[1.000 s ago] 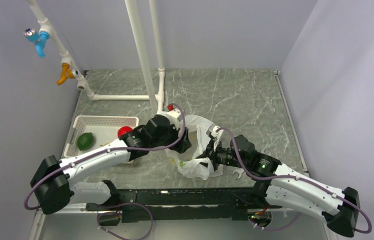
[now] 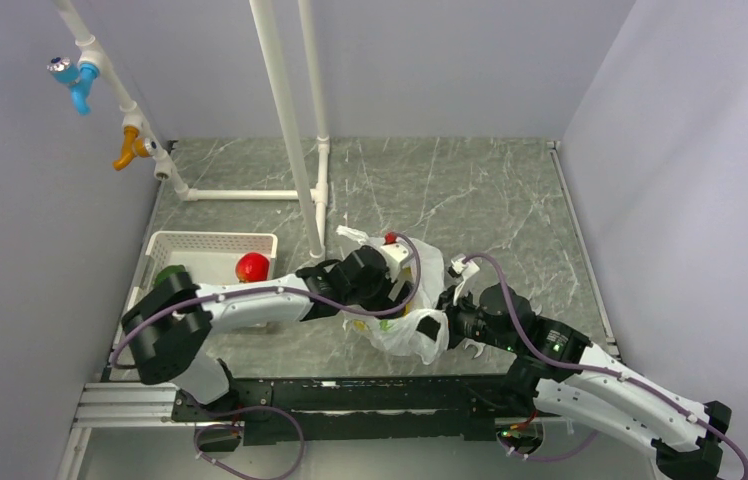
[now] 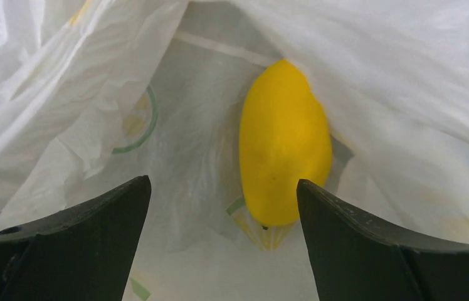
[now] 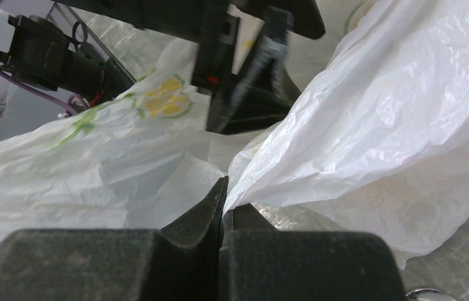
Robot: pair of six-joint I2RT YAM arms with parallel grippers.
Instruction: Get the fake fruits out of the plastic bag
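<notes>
The white plastic bag (image 2: pixel 400 335) lies at the table's middle. My left gripper (image 2: pixel 395 290) is down in its opening; in the left wrist view its fingers stand apart, open, with a yellow fake fruit (image 3: pixel 282 138) lying just beyond them on the bag's inside. My right gripper is shut on a gathered edge of the bag, which rises from between its fingertips. A small red object (image 2: pixel 390 238) shows at the bag's back edge in the top view.
A white basket (image 2: pixel 210 238) at left holds a red fruit (image 2: pixel 252 267) and a green one (image 2: pixel 168 273). White pipes (image 2: pixel 295 150) stand behind the bag. The table's back right is clear. A wrench (image 2: pixel 474 348) lies at the front.
Both arms have moved to the right, my left gripper further into the bag's opening and my right gripper carrying the bag's edge along.
</notes>
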